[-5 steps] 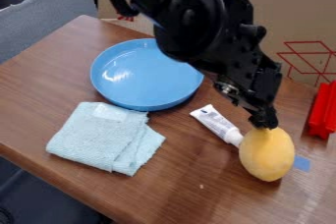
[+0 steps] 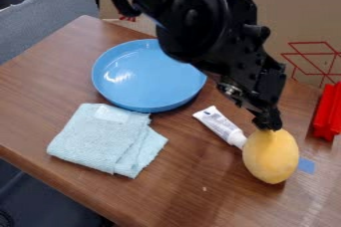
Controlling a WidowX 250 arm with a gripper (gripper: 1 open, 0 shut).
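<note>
My black gripper [image 2: 266, 121] reaches down from the top of the camera view, its tip directly above a yellow oval fruit [image 2: 272, 159] on the wooden table; whether the fingertips touch it, and how far apart they are, is hard to see. A white tube [image 2: 217, 124] lies just left of the fruit. A blue plate [image 2: 140, 80] sits behind and to the left, partly below the arm. A folded pale blue cloth [image 2: 100, 141] lies at the front left.
A red object [image 2: 329, 112] is at the right edge. A cardboard panel [image 2: 300, 27] stands at the back. The table's front edge runs along the lower left, with bare wood below the cloth and tube.
</note>
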